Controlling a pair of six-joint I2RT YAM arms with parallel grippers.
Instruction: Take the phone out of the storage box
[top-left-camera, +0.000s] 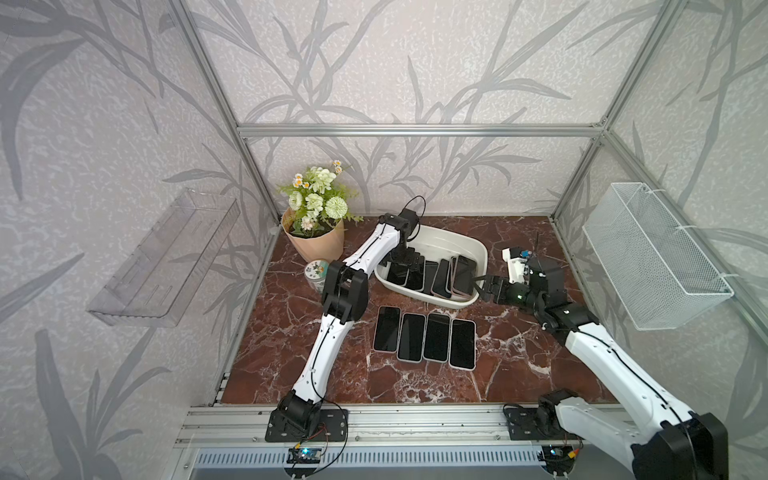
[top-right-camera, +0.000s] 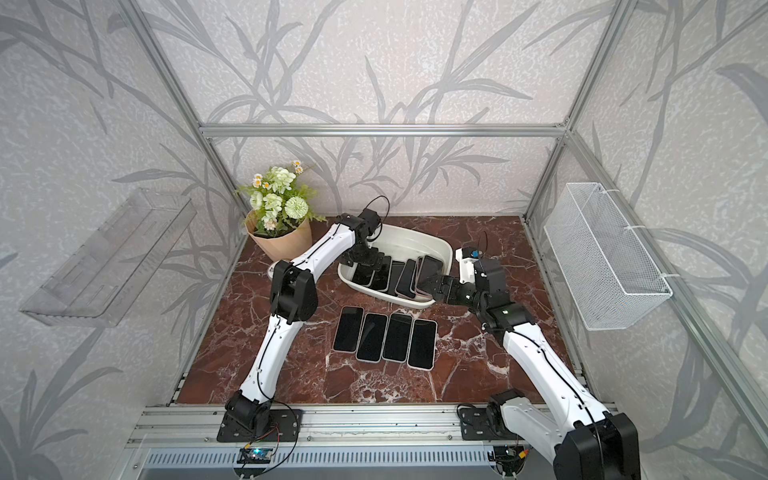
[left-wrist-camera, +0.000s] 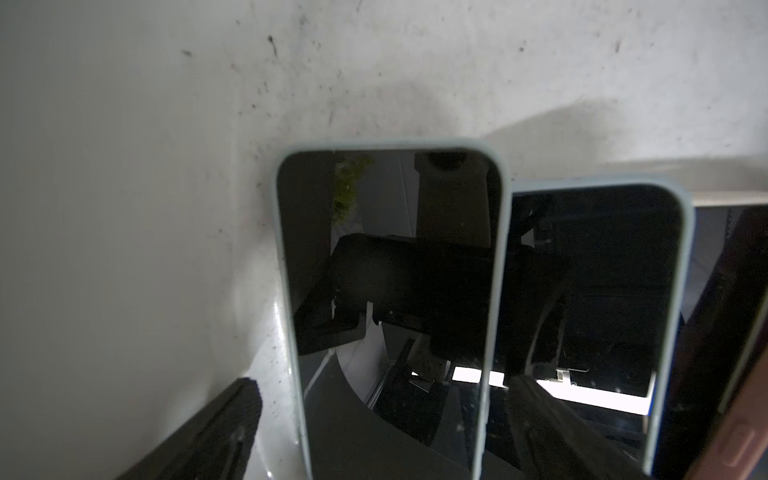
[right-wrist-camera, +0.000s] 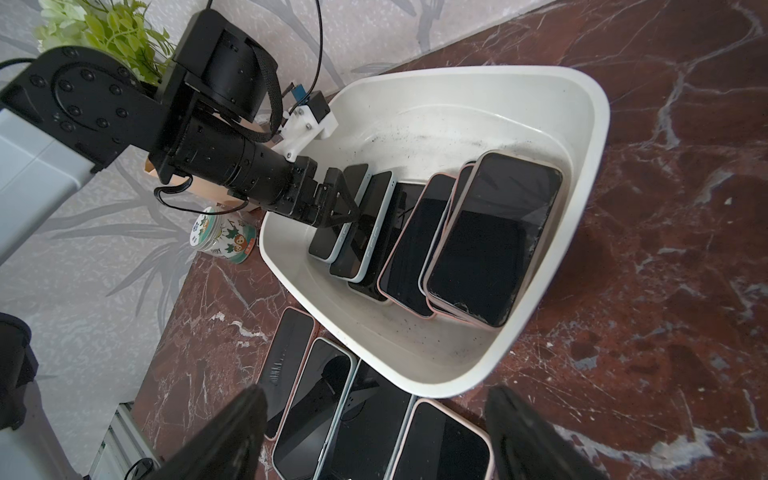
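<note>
A white oval storage box (right-wrist-camera: 560, 88) holds several phones. In the left wrist view a dark phone with a pale rim (left-wrist-camera: 384, 240) lies at the left end, overlapping another phone (left-wrist-camera: 592, 264). My left gripper is open over the end phone, its fingers low either side of that phone's body. My right gripper hangs outside the box at its right, fingers parted, above the table with nothing held. Several more phones (top-left-camera: 461, 344) lie in a row on the table in front of the box.
A potted flower plant (top-left-camera: 316, 240) and a small jar (top-left-camera: 316, 276) stand left of the box. A clear tray (top-left-camera: 160, 256) is at the left wall, a white mesh basket (top-left-camera: 656, 256) at the right. The marble table is clear at the front right.
</note>
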